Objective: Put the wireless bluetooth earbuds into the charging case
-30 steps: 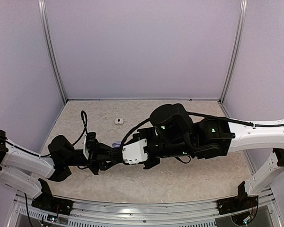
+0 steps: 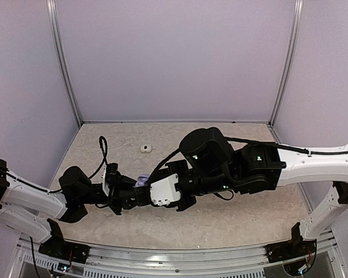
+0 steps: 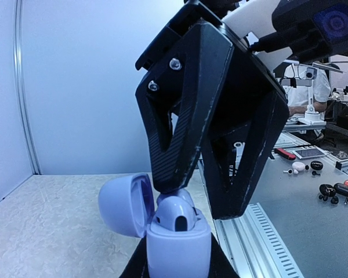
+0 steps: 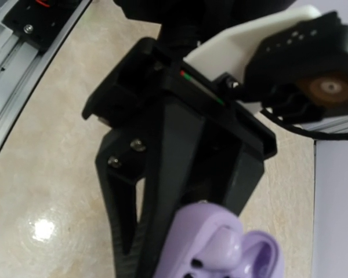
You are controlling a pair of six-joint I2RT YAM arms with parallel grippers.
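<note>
The lilac charging case [image 3: 178,249] is upright with its lid [image 3: 124,205] swung open, and my left gripper is shut on its body. One earbud [image 3: 175,213] sits in the front slot. Behind it, the second earbud [image 3: 180,196] is low in the case, partly hidden by the first one and a black finger. Right above stands my right gripper, its fingers spread apart, one tip close to the rear earbud's top. In the right wrist view the case [image 4: 188,226] shows only partly at the lower edge; the right gripper's fingers are not visible there.
On the mat behind the arms lies a small white object [image 2: 145,149]. Free mat [image 2: 220,226] surrounds the two arms, which meet left of centre. Other earbuds and cases [image 3: 327,191] lie on a separate bench outside the booth.
</note>
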